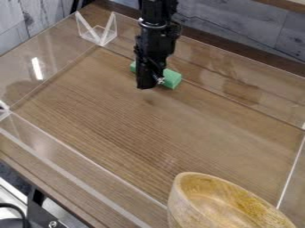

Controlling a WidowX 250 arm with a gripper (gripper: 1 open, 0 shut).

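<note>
My black gripper (150, 73) reaches down from the top of the camera view to a bright green block (169, 77), which lies on the wooden table just behind and to its right. The gripper partly hides the block. Whether the fingers are open or shut, or touch the block, I cannot tell.
A large yellow bowl (226, 209) sits at the bottom right. Clear plastic brackets stand at the left edge and top left. A grey wall (238, 36) runs along the back. The middle and right of the wooden table are otherwise bare.
</note>
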